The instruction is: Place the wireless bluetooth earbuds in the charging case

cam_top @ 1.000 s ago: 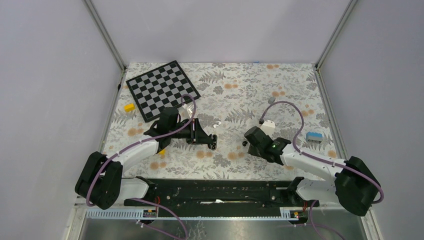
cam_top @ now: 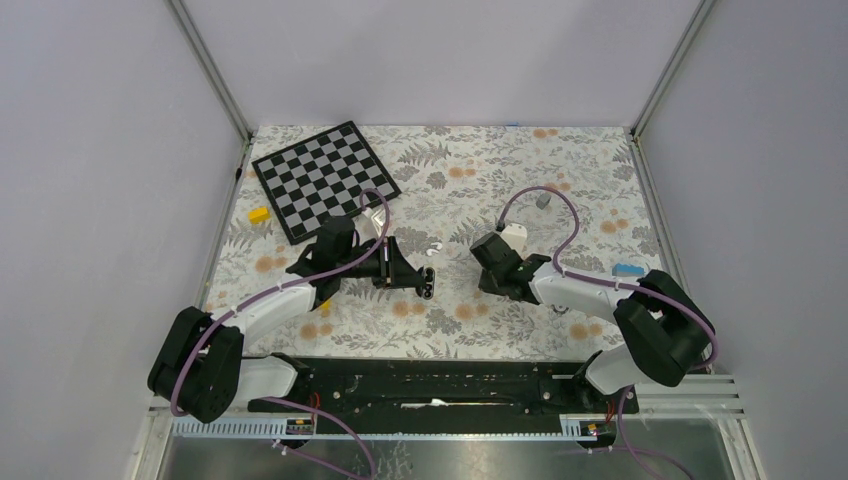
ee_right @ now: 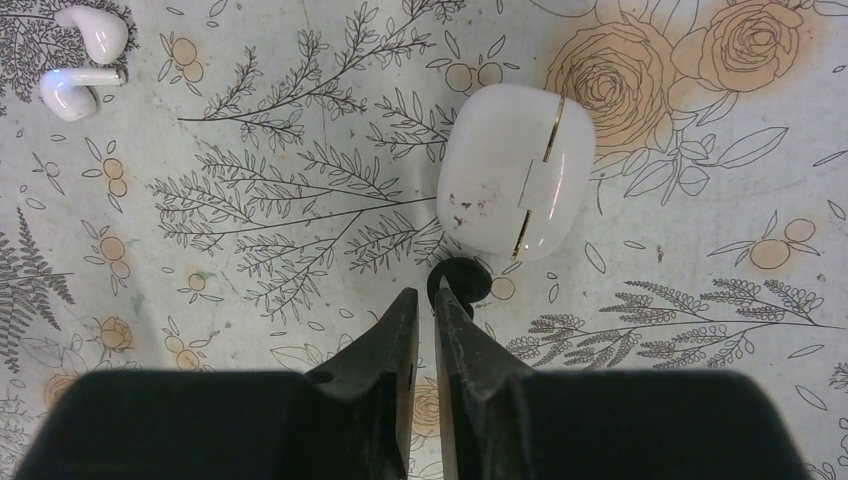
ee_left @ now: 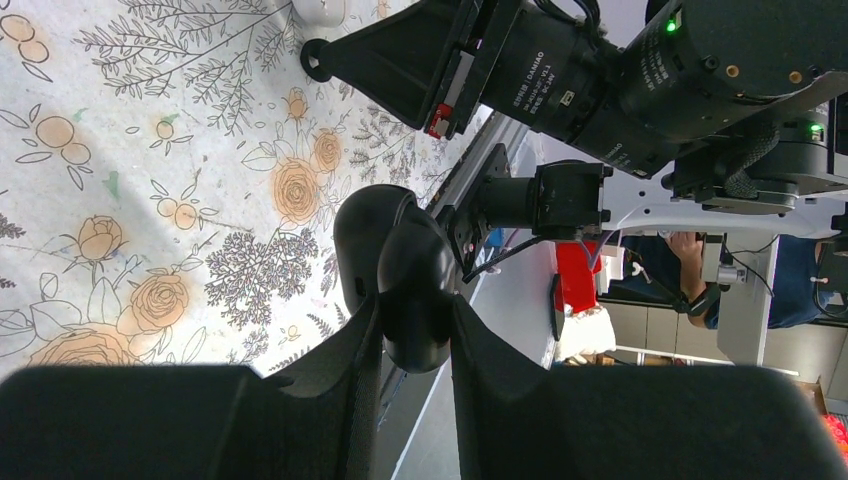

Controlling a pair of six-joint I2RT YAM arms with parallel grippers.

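Note:
A black charging case stands open with its dark slots facing right, held at the end of my left gripper. In the left wrist view the rounded case is pinched between the fingers. Low over the table to the right, my right gripper is shut with a black earbud at its fingertips. This earbud also shows at the tip of the right fingers in the left wrist view. From above, the right arm hides it. Whether the case holds another earbud, I cannot tell.
A closed white case lies close beside the right fingertips. Two white earbuds rest on the patterned cloth between the arms. A checkerboard, a yellow block and a blue block are farther out. The back middle is clear.
My right gripper has moved left and slightly away from the front edge, covering the spot where the black earbud lay in the top view. The left arm and its case have hardly moved.

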